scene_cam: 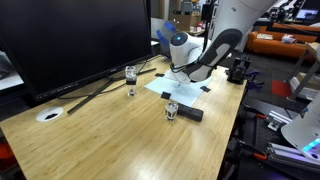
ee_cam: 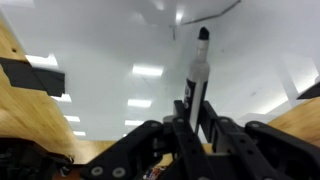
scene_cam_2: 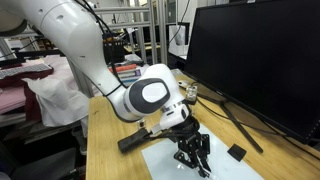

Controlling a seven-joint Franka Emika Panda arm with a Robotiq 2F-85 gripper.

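Observation:
A white marker (ee_cam: 197, 72) with a black tip points away from my gripper, which is shut on its body. Below it lies a glossy whiteboard (ee_cam: 100, 95); in the wrist view a short dark stroke (ee_cam: 222, 14) shows on its surface near the marker's tip. In exterior view 1 the gripper (scene_cam: 183, 80) is low over the pale board (scene_cam: 205, 97), and the marker is too small to make out. Exterior view 2 has the gripper (scene_cam_2: 192, 158) over the board (scene_cam_2: 232, 170) as well. Whether the tip touches the board, I cannot tell.
A black eraser-like block (scene_cam: 188, 114) lies at the board's near edge, with a clear cup-like object (scene_cam: 171, 110) beside it. Another upright object (scene_cam: 130, 80) stands near the monitor (scene_cam: 80, 45). The table's left part is bare except for a small white round object.

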